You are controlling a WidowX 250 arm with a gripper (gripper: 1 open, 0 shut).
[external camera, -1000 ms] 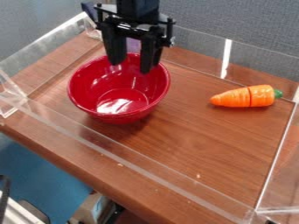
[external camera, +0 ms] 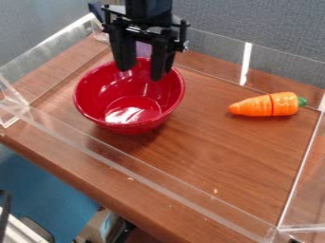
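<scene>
My black gripper hangs at the top centre of the camera view, its two fingers apart over the back rim of a red bowl. I see nothing held between the fingers. The bowl stands upright on the wooden table, left of centre. An orange toy carrot with a green tip lies to the right of the bowl. A small pale purple object is partly hidden behind the gripper.
Clear low walls border the wooden table. The front and right middle of the tabletop are free. Blue flooring and some equipment show at the lower left.
</scene>
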